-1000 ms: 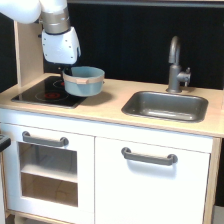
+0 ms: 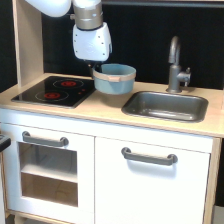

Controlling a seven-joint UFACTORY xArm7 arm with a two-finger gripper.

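Observation:
A light blue pot (image 2: pixel 115 82) is at the back of the counter, right of the dark stove top (image 2: pixel 55 91) and left of the sink (image 2: pixel 168 104). My gripper (image 2: pixel 94 68) reaches down from the upper left to the pot's left side and is shut on it there. The fingertips are small and partly dark against the black backdrop. Whether the pot's base clears the counter is hard to tell.
A grey faucet (image 2: pixel 177 66) rises behind the sink. Bare wooden counter (image 2: pixel 85 115) lies in front of the pot. Below are an open-looking oven compartment (image 2: pixel 48 175) and a white cabinet door (image 2: pixel 150 190) with grey handles.
My gripper and the pot have moved right together, from the stove top's right part to the counter between stove and sink.

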